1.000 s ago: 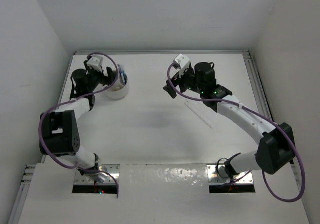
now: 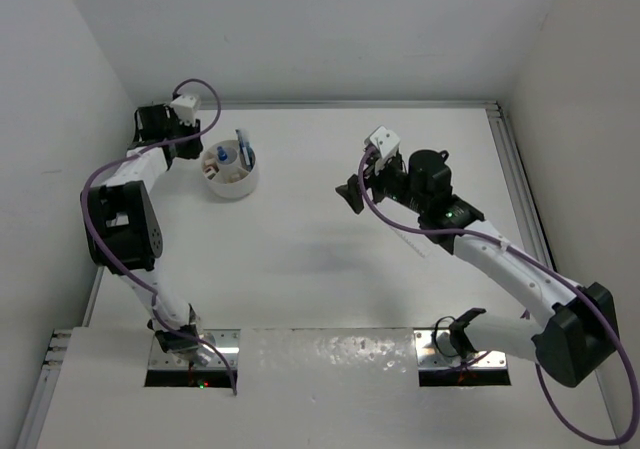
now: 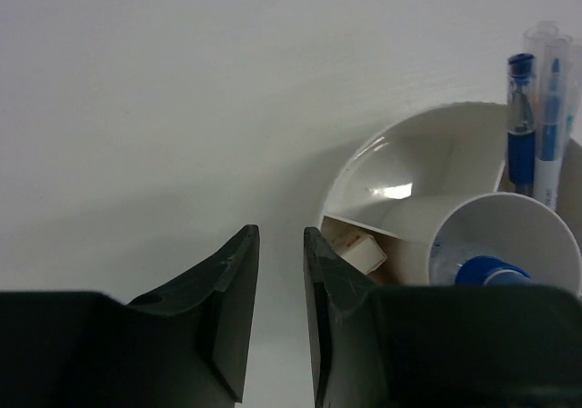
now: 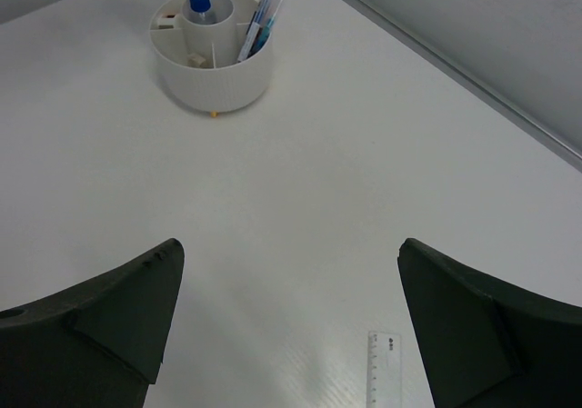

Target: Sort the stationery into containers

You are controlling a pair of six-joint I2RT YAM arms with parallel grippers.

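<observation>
A round white organizer [image 2: 232, 189] stands at the table's back left. Pens [image 3: 521, 140] stand upright in one section, a blue-capped item [image 3: 491, 270] sits in its central cup, and a small pale block [image 3: 362, 253] lies in another section. Just left of the organizer is my left gripper, part open, with bare table showing between its fingers. My right gripper is wide open and empty over the right half of the table. A clear ruler [image 4: 384, 372] lies flat on the table, partly covered by the right arm in the top view.
Grey rails [image 2: 520, 184] edge the table at the back and sides. The table's middle and front are bare. Purple cables [image 2: 630, 369] loop along both arms.
My left gripper has left the organizer, moving left to beside it. The right gripper has shifted right and slightly forward, nearer the ruler. The organizer has stayed put.
</observation>
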